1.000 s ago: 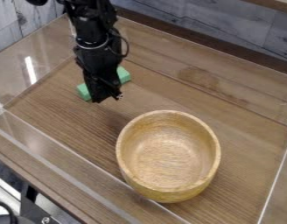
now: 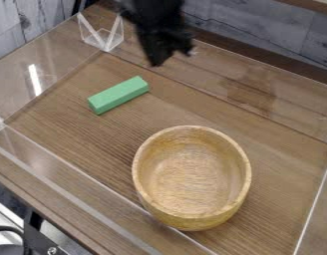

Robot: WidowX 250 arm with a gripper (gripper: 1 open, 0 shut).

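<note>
A green rectangular block (image 2: pixel 119 96) lies on the wooden table, left of centre. A round pale wooden bowl (image 2: pixel 191 179) sits in the lower middle. At the top, above and behind the block, my gripper (image 2: pixel 163 50) is a dark motion-blurred shape, apart from the block; its fingers are too blurred to tell their state.
The wooden table (image 2: pixel 279 120) is clear to the right. A clear plastic piece (image 2: pixel 100 30) stands at the top left edge. Dark cables lie at the lower left corner.
My gripper has moved up and back, away from the green block, which it had been over and partly covering. The block now shows fully in about the same place.
</note>
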